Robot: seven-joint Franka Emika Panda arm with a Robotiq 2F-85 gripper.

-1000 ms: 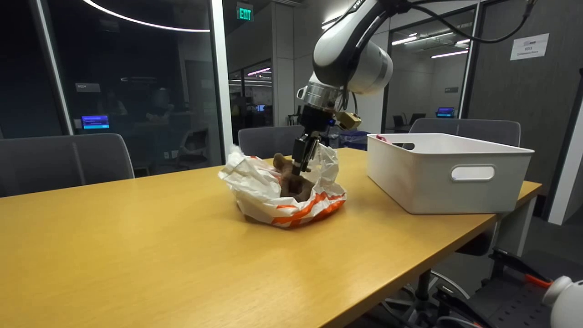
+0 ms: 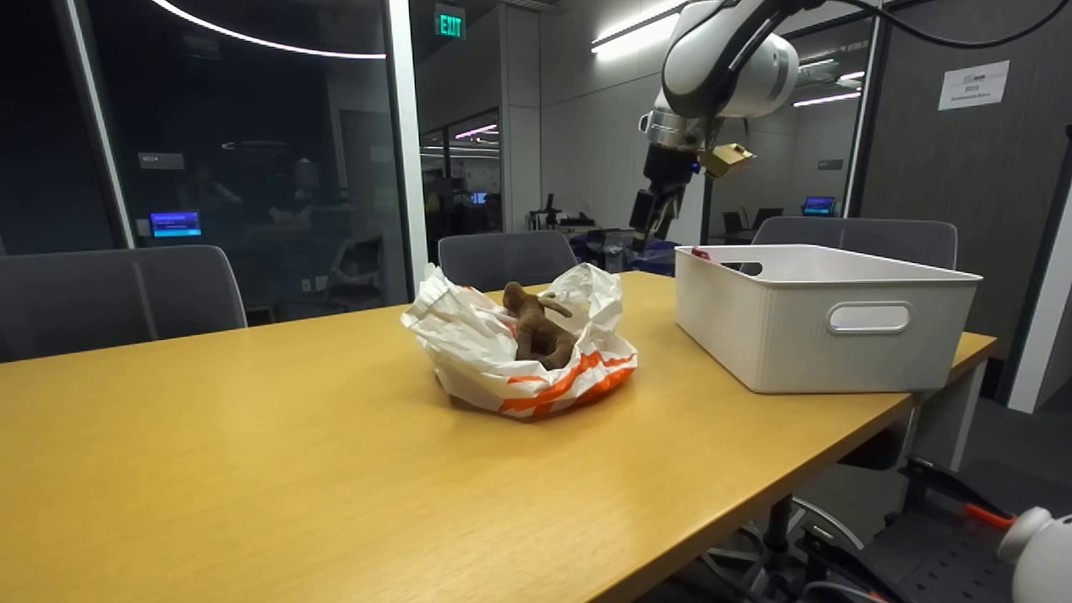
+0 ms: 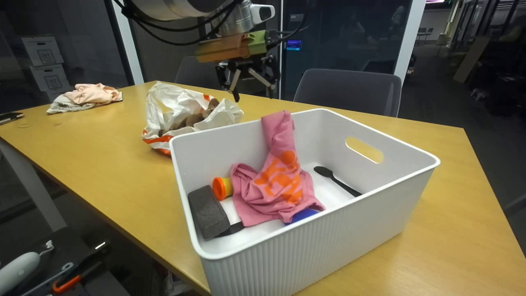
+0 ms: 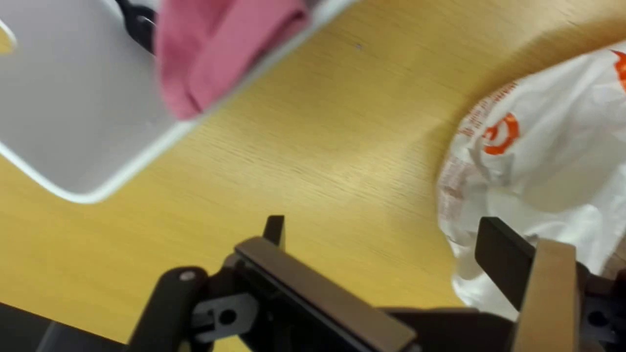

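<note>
A brown plush toy (image 2: 543,337) sits in an opened white plastic bag (image 2: 472,367) with orange print, on the table. My gripper (image 3: 254,95) hangs in the air above the table, higher than the bag and apart from it, its fingers spread wide and empty. In the wrist view a finger (image 4: 505,258) overlaps the bag's edge in the picture, while bare wood shows between the fingers. The white bin (image 3: 315,266) holds a pink cloth (image 3: 276,172) with an orange print, draped partly up its wall.
Also in the bin lie a black spoon (image 3: 337,181), a dark grey case (image 3: 208,212), a small yellow tub with an orange lid (image 3: 222,188) and something blue (image 3: 304,215). Folded cloths (image 3: 86,96) rest at the table's far end. Between bag and bin the wood is clear.
My gripper has risen out of the bag, away from the brown toy, and shifted right toward the bin in exterior view 1. Toy and bag look the same as before.
</note>
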